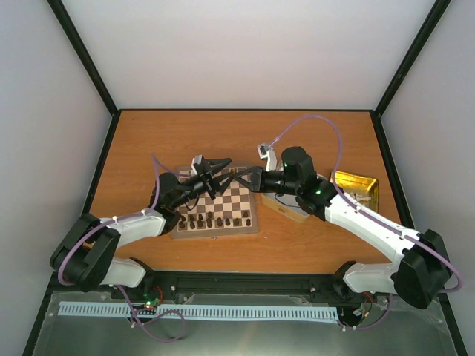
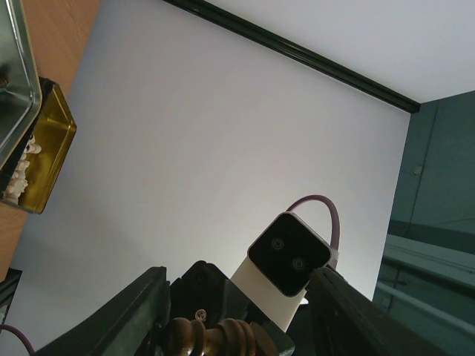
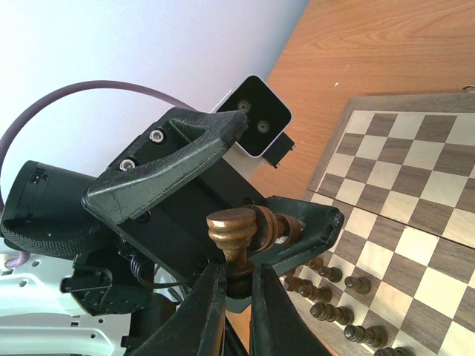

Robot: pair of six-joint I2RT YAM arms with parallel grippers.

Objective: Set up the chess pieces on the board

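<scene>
The chessboard (image 1: 236, 200) lies mid-table under both grippers, with several dark pieces (image 3: 334, 314) along its near side. Above it the two grippers meet. My right gripper is shut on a brown wooden piece (image 3: 231, 222), held upright between its fingertips. My left gripper (image 1: 223, 175) is part open around a second brown piece, lying sideways behind the one in my right gripper. In the left wrist view the piece lies sideways at the bottom edge, partly hidden.
A gold tray (image 1: 356, 182) with white pieces stands at the right, beside a metal tray (image 2: 18, 89) largely hidden by my right arm in the top view. The table's back is clear.
</scene>
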